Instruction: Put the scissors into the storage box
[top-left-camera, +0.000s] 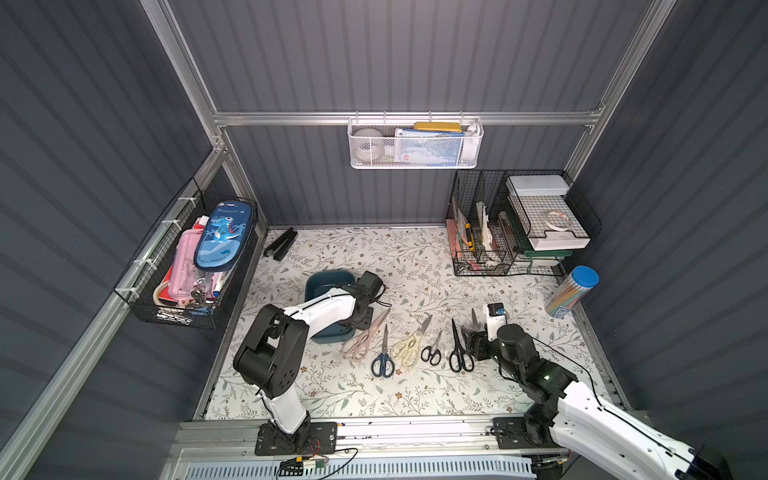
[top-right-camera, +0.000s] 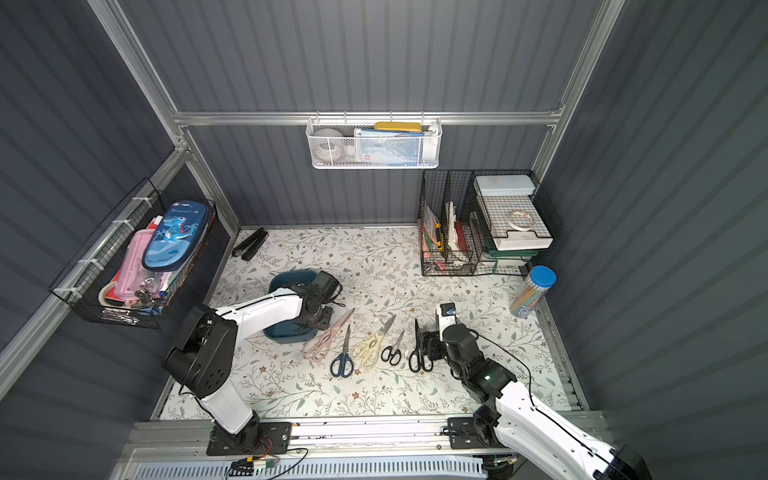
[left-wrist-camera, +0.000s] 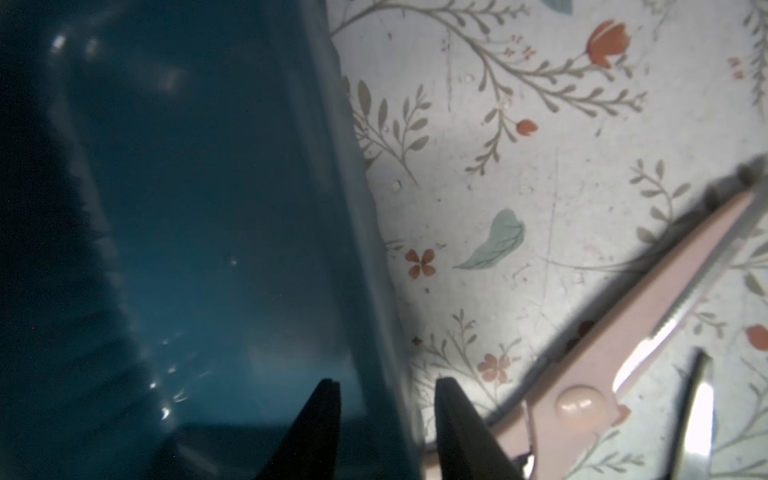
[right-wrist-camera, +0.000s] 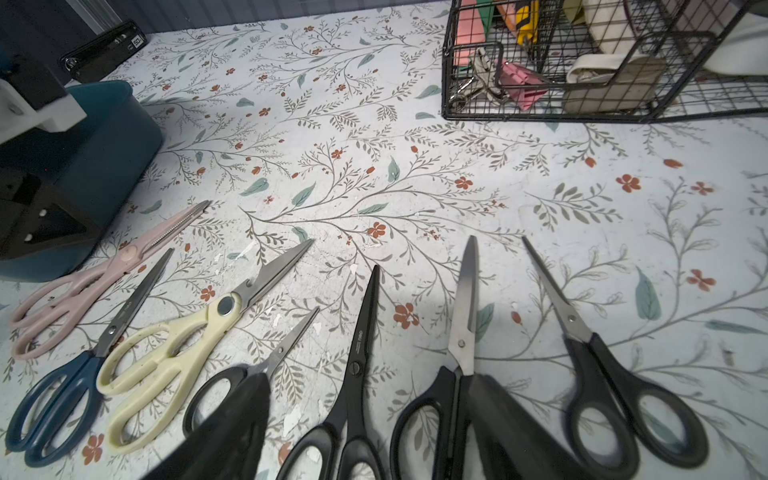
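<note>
The teal storage box (top-left-camera: 320, 281) stands at the left. My left gripper is open, its fingertips either side of the box's right rim. A row of scissors lies to the right: pink (left-wrist-camera: 656, 296), blue (right-wrist-camera: 56, 400), cream (right-wrist-camera: 180, 368), small black (right-wrist-camera: 216, 392), and several larger black pairs, including an all-black one (right-wrist-camera: 356, 384) and two with silver blades (right-wrist-camera: 464, 320) (right-wrist-camera: 584, 352). My right gripper is low over the black scissors at the row's right; its blurred fingertips do not show clearly whether anything is between them.
A black wire organiser (top-left-camera: 504, 260) stands at back right, a cylindrical container (top-left-camera: 564, 296) at the right edge, a stapler (top-left-camera: 280, 244) at back left. A loaded basket (top-left-camera: 180, 312) is on the left wall. The back middle of the table is clear.
</note>
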